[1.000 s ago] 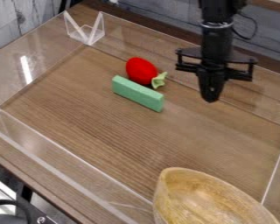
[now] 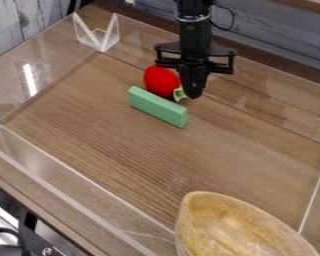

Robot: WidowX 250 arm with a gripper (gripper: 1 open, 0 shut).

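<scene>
My black gripper [image 2: 194, 72] hangs at the top centre, just behind and above a red strawberry-like toy [image 2: 162, 81] with a green top. It looks shut, with nothing visible between its fingers. A mint-green bar [image 2: 157, 106] lies diagonally just in front of the red toy. Whether the gripper touches the red toy I cannot tell.
A large pale yellow bowl [image 2: 243, 225] sits at the front right. A white wire-like stand [image 2: 97, 30] is at the back left. The wooden table [image 2: 83, 140] is otherwise clear at left, middle and right.
My gripper has moved left, from the open table on the right to above the red toy. The objects show no visible movement.
</scene>
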